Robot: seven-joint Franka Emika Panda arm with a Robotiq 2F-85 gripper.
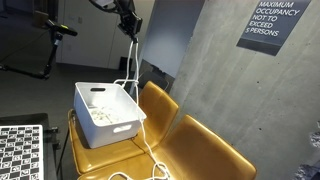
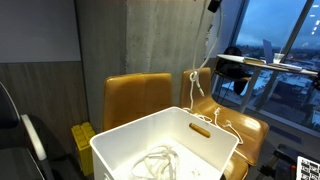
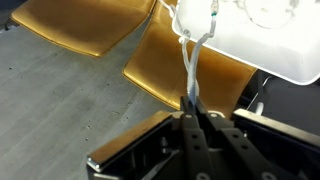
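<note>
A white rope (image 1: 136, 62) hangs from my gripper (image 1: 134, 38), which is shut on it high above the seats. In the wrist view the doubled rope (image 3: 191, 72) runs away from between the fingertips toward the white bin. More rope (image 2: 158, 160) lies coiled on the floor of that white bin (image 2: 128, 135). From the bin's edge, a further length trails across the tan chairs. Exterior view 2 shows just the tip of my gripper (image 2: 213, 6) at its top edge, with rope below it.
Tan chairs (image 1: 200, 152) stand in a row along the concrete wall. A checkered board (image 1: 20, 155) lies at the lower left. A yellow block (image 2: 84, 148) stands beside the bin, and a white table (image 2: 265, 64) is farther back.
</note>
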